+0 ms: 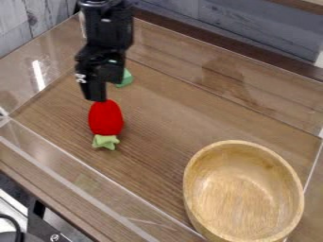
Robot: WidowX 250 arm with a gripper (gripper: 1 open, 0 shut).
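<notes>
My black gripper (pixel 102 76) hangs at the upper left, open, just above and behind a red strawberry-like toy (pixel 106 117) with a pale green leafy end (pixel 106 142). A green object (pixel 124 77) is mostly hidden behind the gripper; only a small part shows beside its right finger.
A large empty tan bowl (pixel 244 193) fills the lower right of the wooden table (pixel 202 85). The centre and upper right of the table are clear. A raised edge runs along the back side.
</notes>
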